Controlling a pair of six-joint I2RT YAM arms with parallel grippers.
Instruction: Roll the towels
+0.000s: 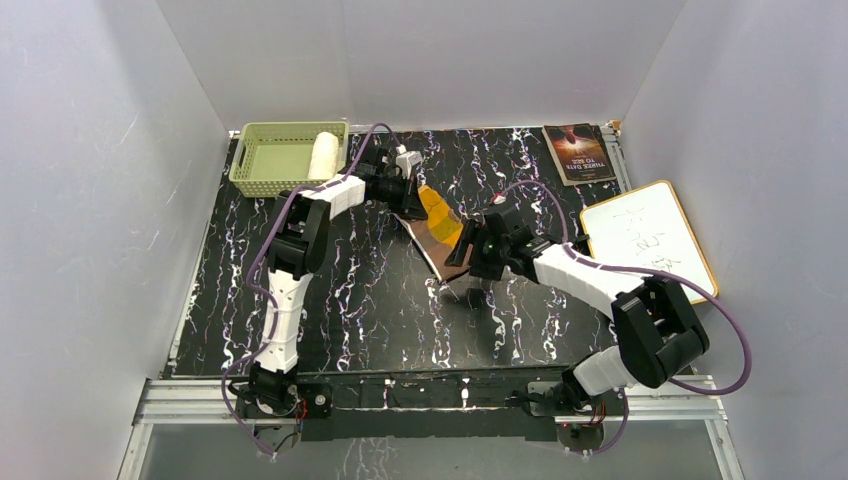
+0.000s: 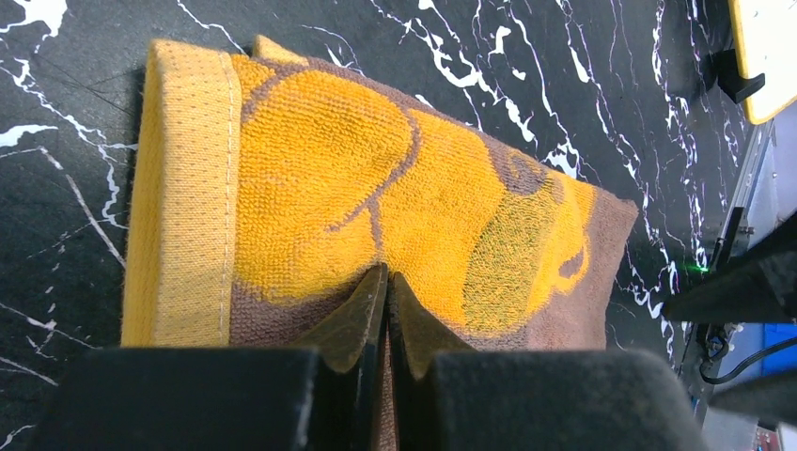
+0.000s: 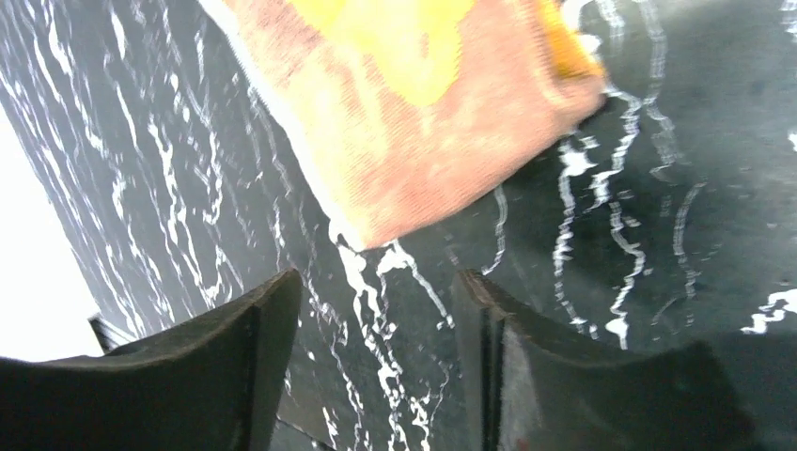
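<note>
A folded brown-and-yellow towel (image 1: 434,249) lies slantwise at mid-table, its near right corner pointing toward the front. Over its far left end is my left gripper (image 1: 411,211). In the left wrist view the towel (image 2: 320,141) bulges around the shut fingertips of my left gripper, which touch its top; no cloth shows clearly between them. My right gripper (image 1: 462,252) hovers by the near right end. From the right wrist view, the open right gripper stands just off the towel's (image 3: 404,169) brown edge, only bare table between its fingers.
A green basket (image 1: 243,172) holding a white rolled towel (image 1: 323,156) stands at the back left. A book (image 1: 580,155) lies at the back right, and a whiteboard (image 1: 650,235) beside the right wall. The table's front part is clear.
</note>
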